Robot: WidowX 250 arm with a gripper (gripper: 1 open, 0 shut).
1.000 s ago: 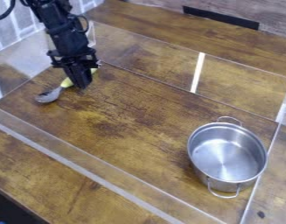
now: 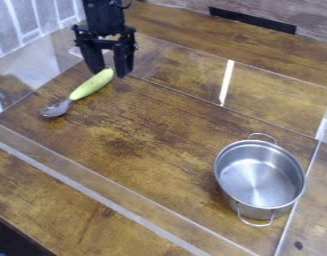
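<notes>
My black gripper [image 2: 104, 52] is raised at the top left, its fingers apart, over the upper end of a pale yellow-green elongated object [image 2: 91, 85] lying on the wooden table. The metal bowl of a spoon [image 2: 56, 108] is at the lower left end of that object, its handle. A steel pot [image 2: 259, 177] with two side handles stands at the right.
Clear panels or borders edge the wooden work area [image 2: 139, 150] on the left, back and right. The middle of the surface between the spoon and the pot is free.
The gripper has risen toward the back from low over the spoon, leaving its handle in clearer view on the table. The pot is unchanged.
</notes>
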